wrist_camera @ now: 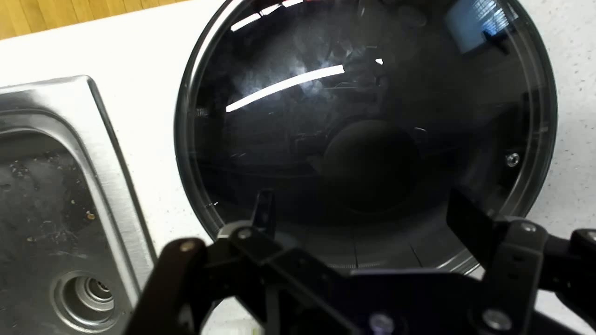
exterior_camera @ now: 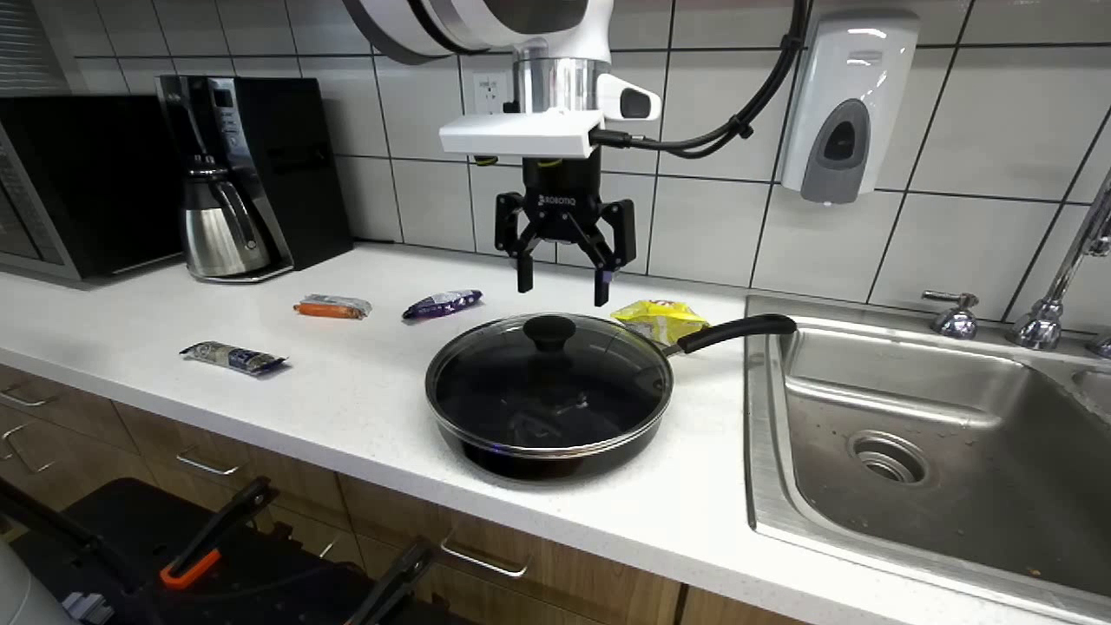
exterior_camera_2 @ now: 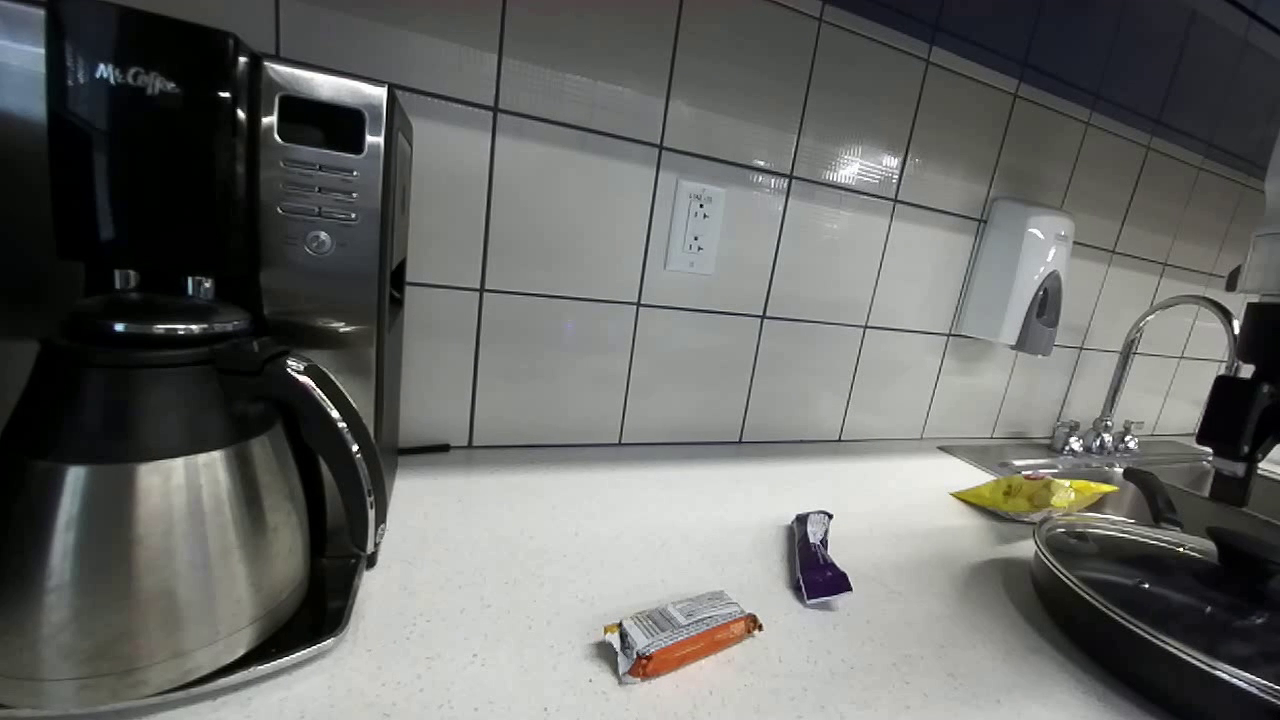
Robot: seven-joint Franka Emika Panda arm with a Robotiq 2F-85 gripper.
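A black frying pan (exterior_camera: pixel 489 462) stands on the white counter, covered by a glass lid (exterior_camera: pixel 484 385) with a round black knob (exterior_camera: pixel 548 332). Its handle (exterior_camera: pixel 736 332) points right toward the sink. Above the back part of the lid hangs my gripper (exterior_camera: pixel 562 292), open and pointing down, with nothing between its fingers. In the wrist view the knob (wrist_camera: pixel 371 165) shows as a dark round shape beyond the fingertips, and the open gripper spans much of the lid's width. Exterior view 2 catches only part of the pan (exterior_camera_2: pixel 1086 624) at its right edge.
A yellow bag (exterior_camera: pixel 656 319) lies behind the pan, close to its handle. Purple (exterior_camera: pixel 443 304), orange-and-silver (exterior_camera: pixel 333 306) and dark (exterior_camera: pixel 233 358) snack packets lie to the left. The sink (exterior_camera: pixel 765 448) is on the right; a coffee maker (exterior_camera: pixel 297 172) stands at the back left.
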